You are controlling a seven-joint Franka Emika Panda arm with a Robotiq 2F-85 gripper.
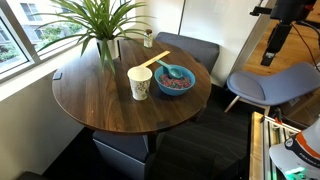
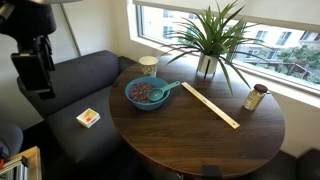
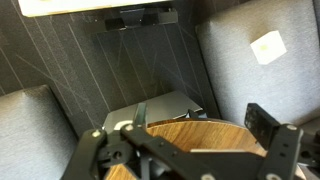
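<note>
A blue bowl [image 1: 174,84] filled with small dark reddish pieces sits on the round wooden table, a teal ladle [image 1: 177,71] resting in it. Beside it stands a patterned paper cup [image 1: 140,82]; in the second exterior view the cup [image 2: 148,66] shows behind the bowl [image 2: 150,95]. High and off the table's edge hangs my gripper, pointing down. Its two fingers are wide apart in the wrist view, and nothing shows between them. The floor and the table's rim [image 3: 205,128] lie below it.
A long flat wooden strip [image 2: 210,105] lies on the table [image 2: 220,150]. A potted plant [image 2: 208,62] and a small jar [image 2: 256,97] stand near the window. Grey chairs surround the table; a small whitish box [image 2: 88,118] rests on one seat. The table's front is clear.
</note>
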